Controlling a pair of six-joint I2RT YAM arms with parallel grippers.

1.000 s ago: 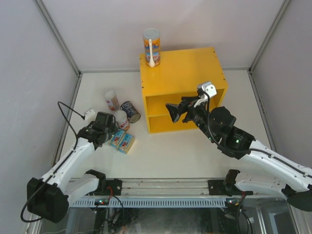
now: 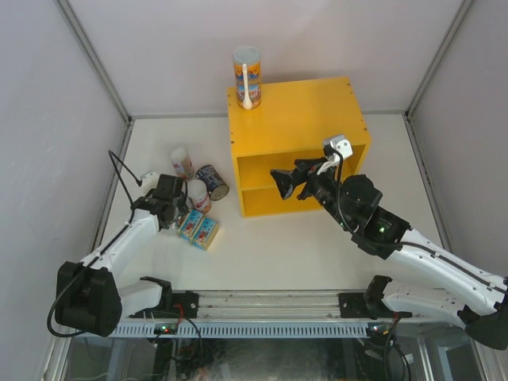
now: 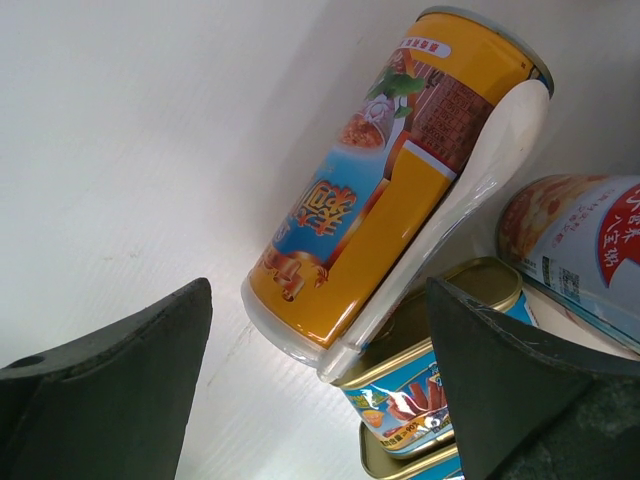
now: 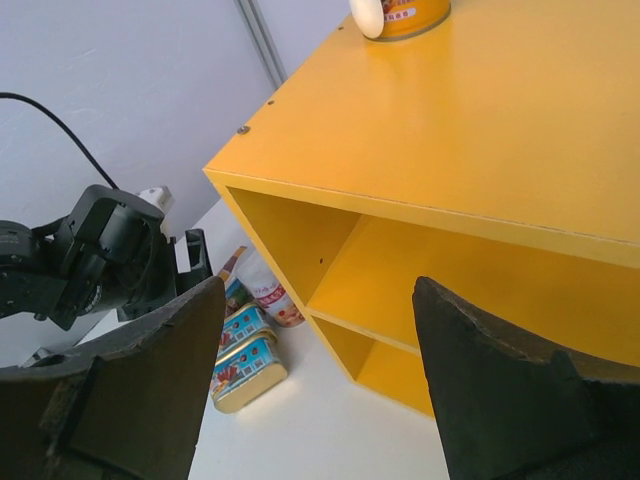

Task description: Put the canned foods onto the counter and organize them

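In the left wrist view an orange-and-blue tall can (image 3: pixel 365 165) with a white spoon (image 3: pixel 450 225) along its side lies on the counter. My left gripper is open above its near end, fingers apart and nothing held. From the top, the left gripper (image 2: pixel 181 214) hides this can. Two flat rectangular tins (image 2: pixel 198 229) lie beside it. Close by are a white-and-red can (image 2: pixel 199 196), a dark can (image 2: pixel 212 182) lying on its side and another pale can (image 2: pixel 182 163). My right gripper stands open and empty before the yellow shelf (image 2: pixel 298 119).
Another tall orange can (image 2: pixel 252 83) with a spoon stands on top of the shelf, at its left back corner. Both shelf levels look empty where visible. The white counter (image 2: pixel 262 250) is clear in front of the shelf.
My left gripper has shifted left and slightly away from the front edge, its arm and cable swinging right. The right arm has hardly moved, and the cans look unmoved.
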